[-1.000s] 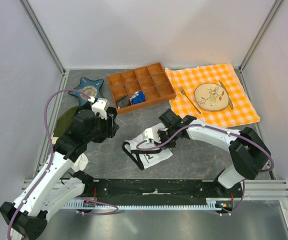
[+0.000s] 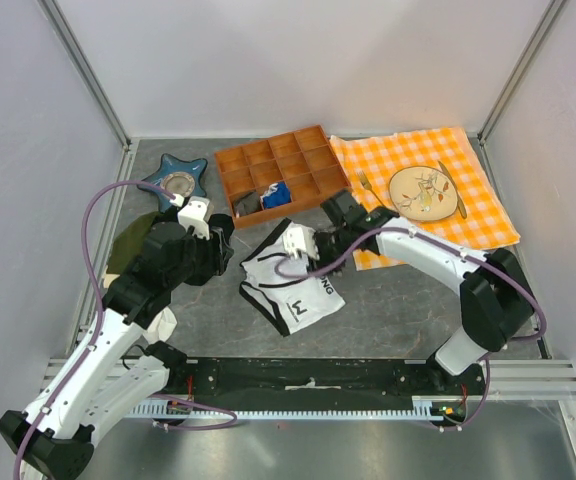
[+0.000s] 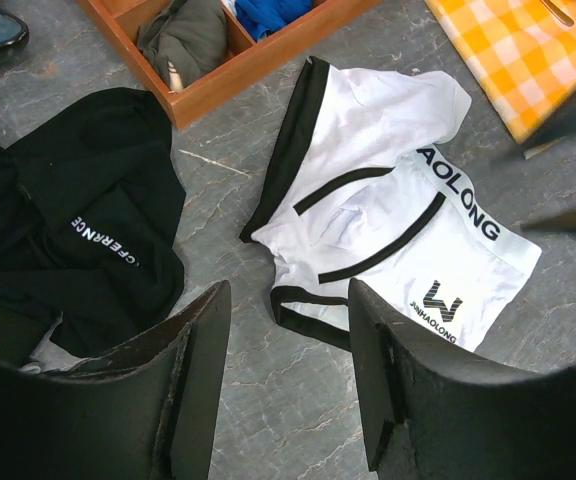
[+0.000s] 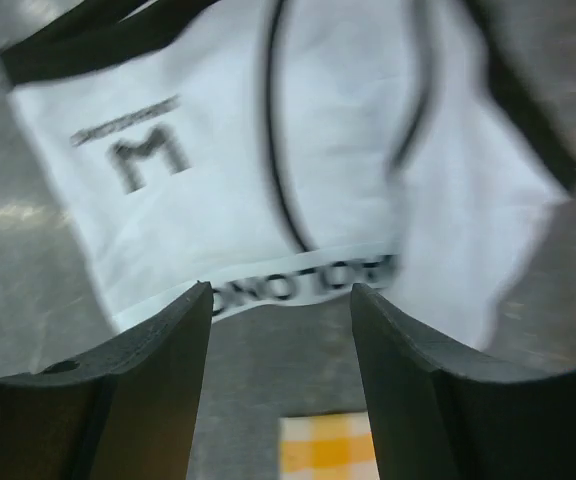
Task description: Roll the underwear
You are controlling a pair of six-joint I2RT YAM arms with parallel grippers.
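Observation:
White underwear (image 2: pixel 298 290) with black trim and lettering lies on the grey table; its upper part (image 3: pixel 383 110) is spread out towards the box in the left wrist view. Part of it is hidden under my right arm in the top view. My right gripper hangs over the waistband side, open, nothing between its fingers. Over the table left of the underwear, my left gripper stands part open and empty, its right fingertip (image 3: pixel 360 300) overlapping the cloth's near black edge in its own view.
A wooden divided box (image 2: pixel 278 165) at the back holds a dark and a blue (image 2: pixel 276 195) rolled cloth. Black garments (image 3: pixel 88 215) lie at the left. An orange checked cloth (image 2: pixel 368 160) with a plate (image 2: pixel 423 193) and cutlery covers the back right.
A second ago my right gripper was nearer the front, and the underwear's upper part was not yet spread out towards the box. Now that part lies spread, and the right arm has moved up and towards the back. The left arm has barely moved.

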